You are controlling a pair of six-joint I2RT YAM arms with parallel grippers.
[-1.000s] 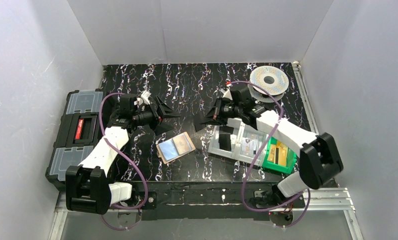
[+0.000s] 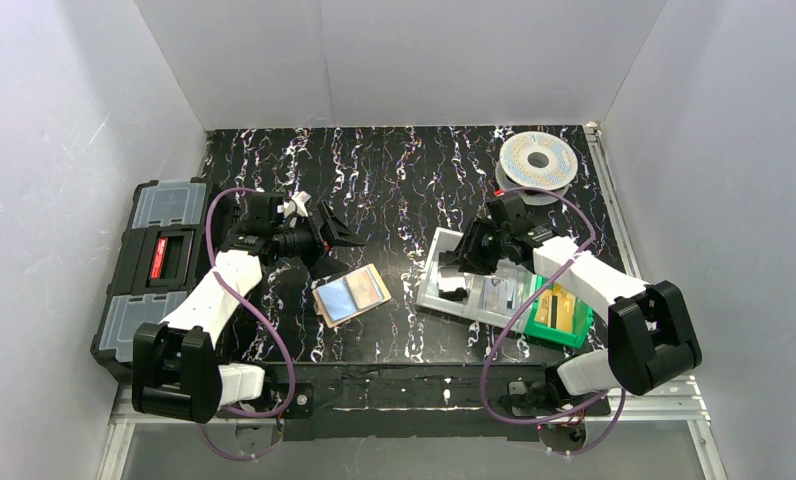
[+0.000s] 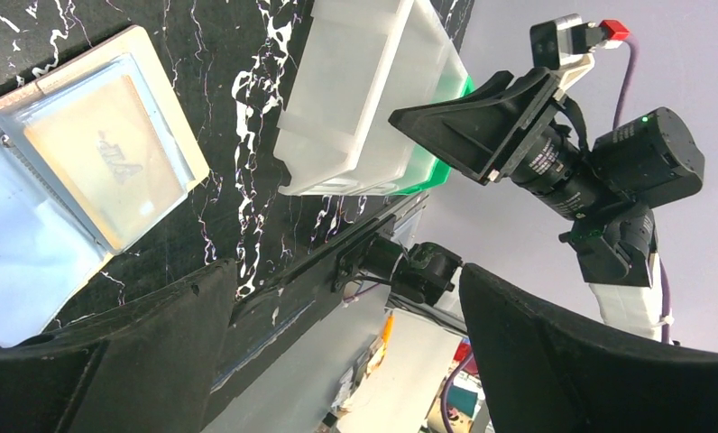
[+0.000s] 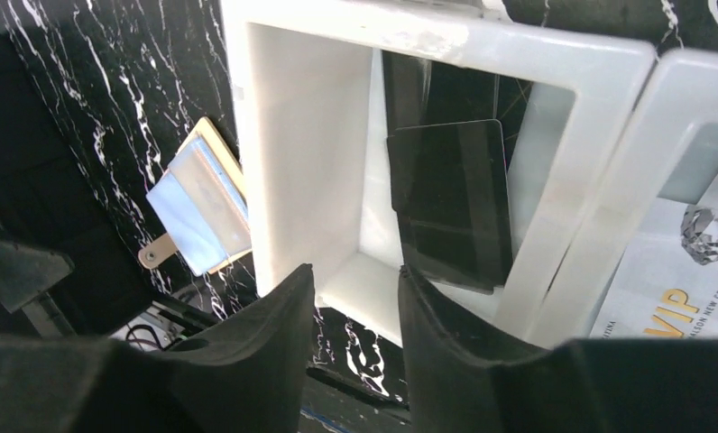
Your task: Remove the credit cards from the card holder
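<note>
The tan card holder lies open on the table in front of my left gripper, its blue side and clear pocket facing up. No card clearly stands out in that pocket. My left gripper is wide open beside the holder, empty. Over the left compartment of the white tray, my right gripper is open, its fingers apart with nothing between them. Below it, a black card lies in that compartment, overlapping other dark card-like pieces behind it.
In the tray's adjoining compartment lies a white VIP card with a clear gem on it. A green tray with yellow items adjoins at right. A black case stands left, a spool back right. The table's back middle is clear.
The right gripper, which held a black card left of the tray, has moved right over the tray and let the card go into the left compartment. The left arm has barely moved.
</note>
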